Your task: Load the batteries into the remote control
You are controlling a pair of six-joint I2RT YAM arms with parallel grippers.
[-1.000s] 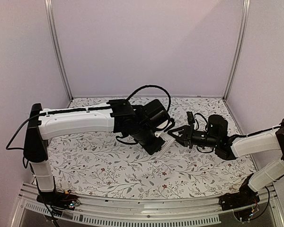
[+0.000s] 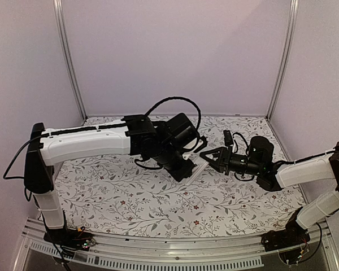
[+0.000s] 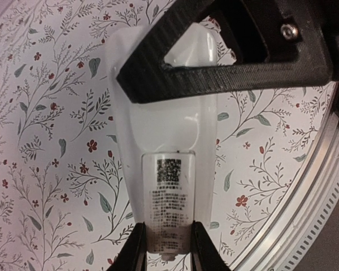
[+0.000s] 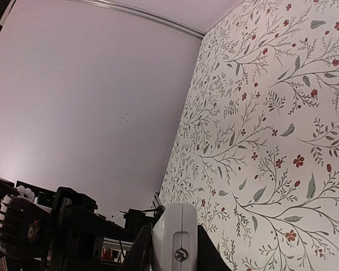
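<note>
In the left wrist view my left gripper is shut on the remote's white battery (image 3: 168, 200) cover with printed label. It lies lengthwise over the lower part of the white remote control (image 3: 158, 121); whether it is seated there I cannot tell. Black fingers of my right gripper reach across the remote's upper part. In the right wrist view my right gripper is shut on the remote's white end (image 4: 172, 226). In the top view both grippers meet over the middle of the table, partly hiding the remote (image 2: 195, 172).
The flower-patterned table (image 2: 113, 197) has clear room in front and on both sides of the grippers. Pale walls enclose it at back, left and right; a metal rail (image 2: 175, 245) runs along the front edge.
My left arm has shifted slightly left in the top view over the last second. The right arm looks nearly still.
</note>
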